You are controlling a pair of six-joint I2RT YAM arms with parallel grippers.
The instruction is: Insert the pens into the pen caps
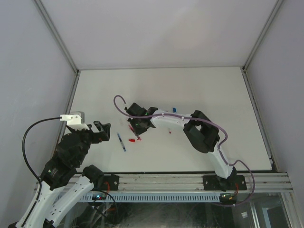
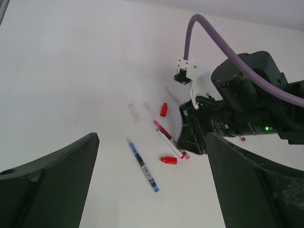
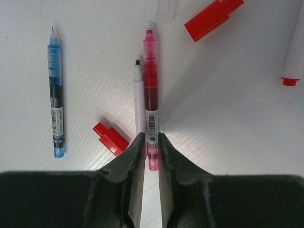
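Note:
In the right wrist view, a pink-red pen [image 3: 151, 97] lies between the fingertips of my right gripper, which stand a narrow gap apart. Whether they touch it cannot be told. Close along its left side lies a thin white pen [image 3: 139, 102] with a dark tip, its lower end partly hidden by the left finger. A blue pen [image 3: 55, 95] lies apart to the left. Red caps [image 3: 112, 140] and a clear cap [image 3: 164, 10] rest nearby. My left gripper is open and empty, raised at the table's left side.
Two clear caps [image 2: 133, 112] lie beyond the pens. A white pen with a red end [image 3: 294, 54] lies at the right. A blue piece [image 1: 174, 110] sits behind the right arm. The back of the white table [image 1: 190, 85] is clear.

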